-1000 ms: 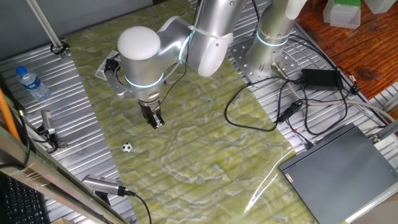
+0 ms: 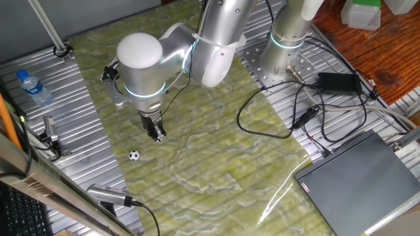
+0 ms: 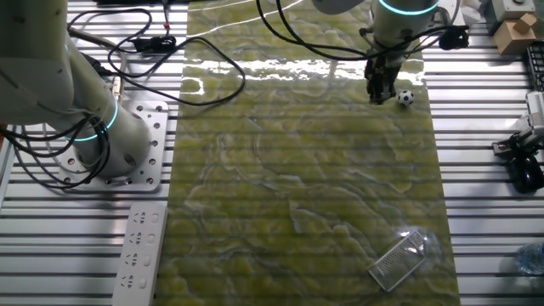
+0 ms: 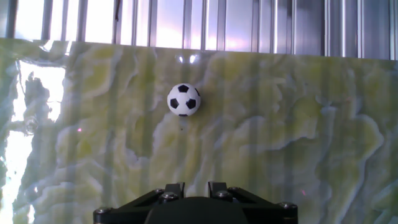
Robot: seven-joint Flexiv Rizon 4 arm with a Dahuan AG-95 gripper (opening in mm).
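Observation:
A small black-and-white soccer ball (image 2: 134, 155) rests on the green marbled mat, close to its edge. My gripper (image 2: 158, 137) hangs above the mat, up and to the right of the ball in exterior view 1. Exterior view 2 has the ball (image 3: 405, 98) just right of the gripper (image 3: 380, 97). In the wrist view, the ball (image 4: 183, 99) lies ahead of the gripper, slightly left of centre. A gap separates the two fingertips, with nothing between them. The fingers stand open, apart from the ball.
A clear grater-like object (image 3: 398, 262) lies on the mat (image 3: 280, 187). Black cables (image 2: 246, 124) loop near the arm's base, and a dark laptop (image 2: 361, 180) covers one corner. A bottle (image 2: 34, 88) and a camera (image 2: 108, 195) stand beyond the mat. The mat's middle is clear.
In exterior view 1, my gripper has shifted left and slightly down, nearer the ball. The ball has stayed put.

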